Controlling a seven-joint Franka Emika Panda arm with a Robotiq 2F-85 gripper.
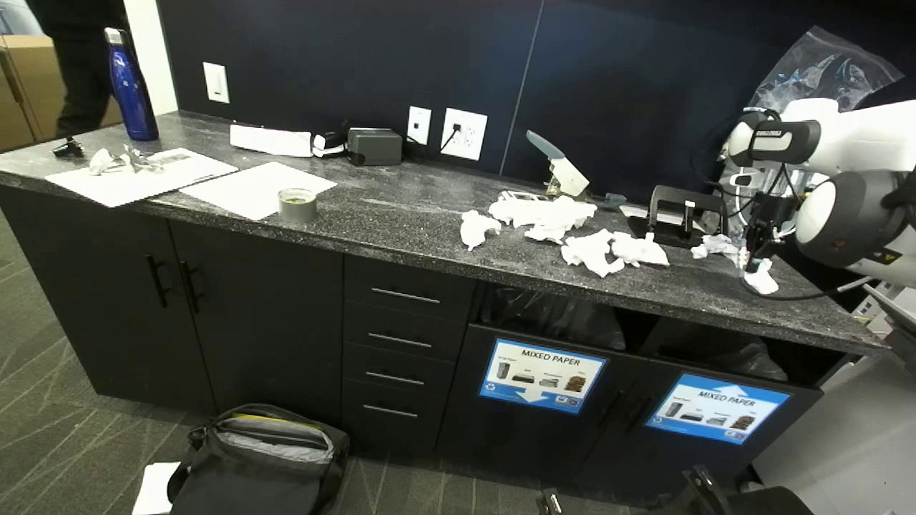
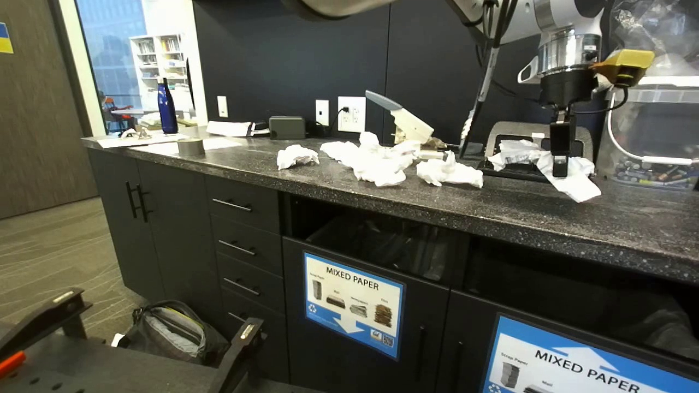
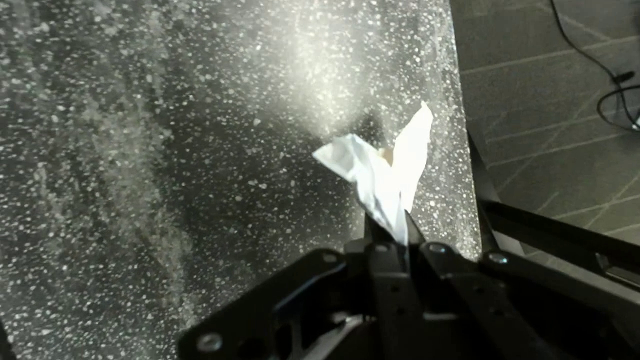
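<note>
A crumpled white paper (image 3: 369, 174) is pinched at the fingertips of my gripper in the wrist view, its two ends spreading out past them. In exterior view 2 my gripper (image 2: 560, 171) points down at the right part of the counter, with the white paper (image 2: 578, 185) hanging at its tips. More crumpled white paper (image 2: 517, 153) shows just left of the fingers; whether it is the same piece I cannot tell. Several other crumpled white papers (image 1: 549, 214) lie on the counter (image 1: 403, 227), left of the gripper (image 1: 754, 265).
A black hole punch (image 1: 687, 214) stands near the wall, and a stapler (image 1: 562, 172) stands open farther left. At the right, a clear bin (image 2: 649, 131) sits beside the arm. Tape (image 1: 297, 204), paper sheets (image 1: 257, 189) and a blue bottle (image 1: 130, 90) occupy the far left.
</note>
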